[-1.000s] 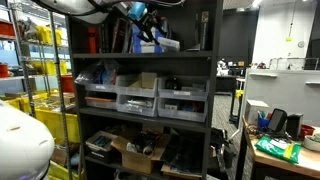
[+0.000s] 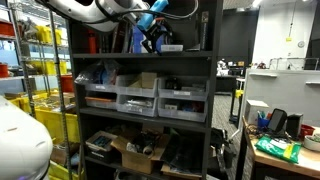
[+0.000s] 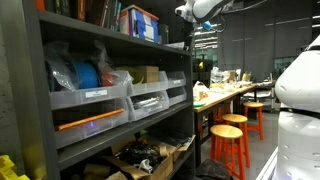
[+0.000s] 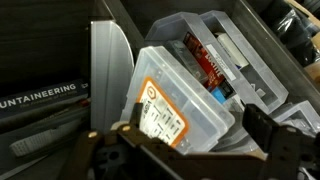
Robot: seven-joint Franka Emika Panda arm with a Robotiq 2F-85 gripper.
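A pale translucent box [image 4: 178, 100] with an orange-bordered label [image 4: 163, 112] fills the middle of the wrist view. In exterior view 1 the box [image 2: 172, 47] sits on the top shelf, partly behind my gripper [image 2: 152, 43]. The dark fingers come up from the bottom of the wrist view, one at each side of the box's near end, and my gripper is open. Whether the fingers touch the box cannot be told. In exterior view 2 the gripper [image 3: 188, 15] is small, up beside the top shelf.
Dark books, one lettered "MOUNTAINEERING" [image 4: 42, 104], stand left of the box. Clear bins [image 2: 137, 90] line the shelf below, with a cardboard box [image 2: 138, 155] lower down. A dark upright bottle [image 2: 205, 30] stands right on the top shelf.
My gripper has come down in front of the top shelf and now covers part of the pale box's left side. The box shows no clear shift.
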